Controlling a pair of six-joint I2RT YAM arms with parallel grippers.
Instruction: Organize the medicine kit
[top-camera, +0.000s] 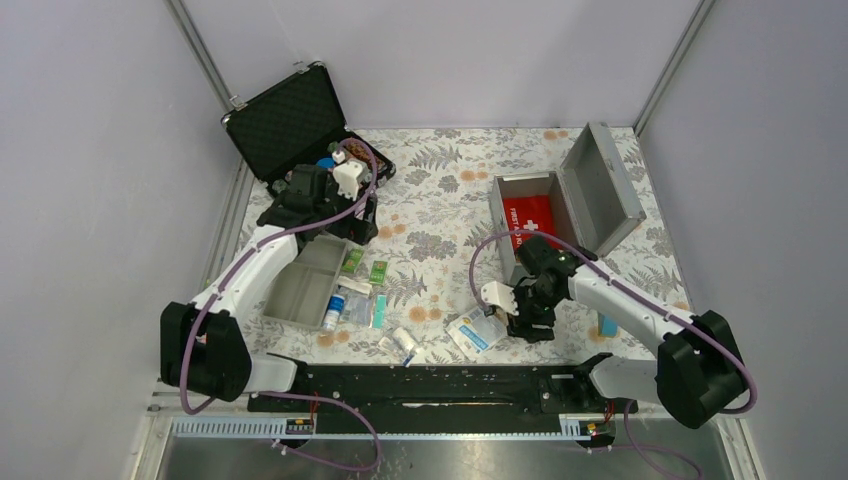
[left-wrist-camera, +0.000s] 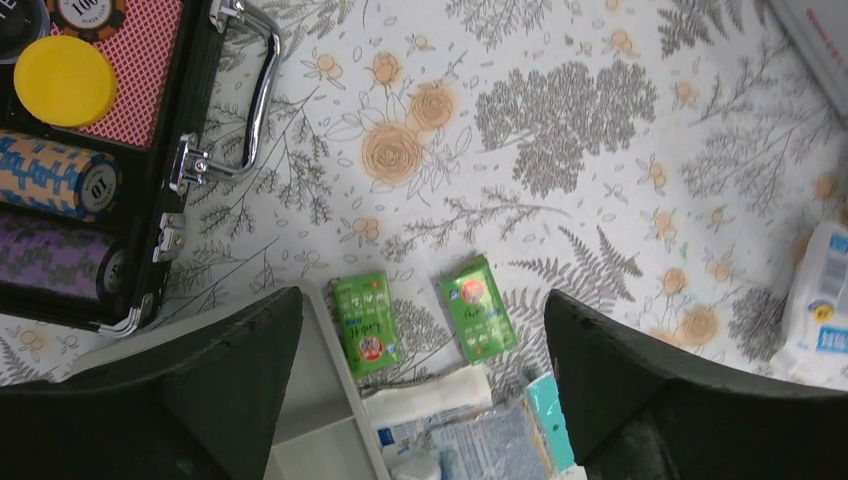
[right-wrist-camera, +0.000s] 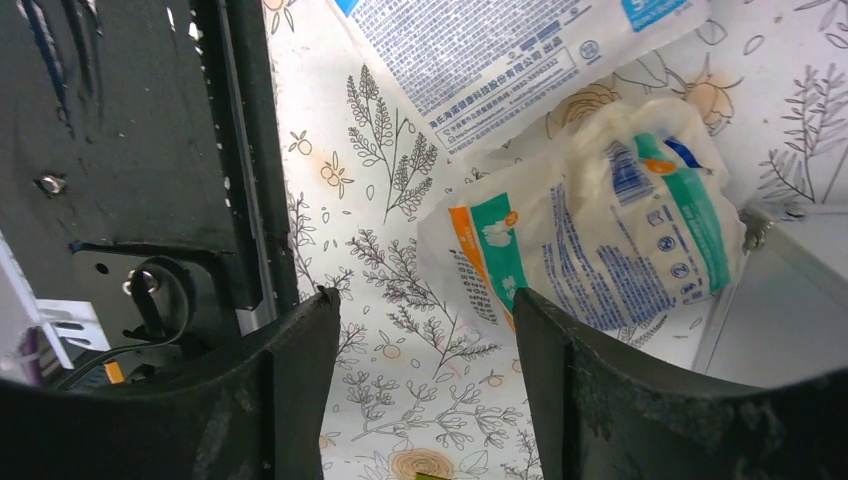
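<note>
My left gripper (top-camera: 355, 222) hangs open with empty fingers over the table beside the grey tray (top-camera: 305, 285); two green packets (left-wrist-camera: 365, 320) lie below it. My right gripper (top-camera: 530, 322) is low over the table, fingers parted, just beside a crinkled packet with orange and green stripes (right-wrist-camera: 575, 225). A flat white-blue packet (top-camera: 475, 330) lies next to that. The grey box (top-camera: 510, 185) holds a red first aid kit (top-camera: 528, 215), its lid open. A white bottle (top-camera: 333, 312) and small packets lie by the tray.
The open black case (top-camera: 280, 120) with chips and round containers stands at back left. A blue item (top-camera: 607, 325) lies right of my right gripper, partly hidden. The back middle of the table is clear.
</note>
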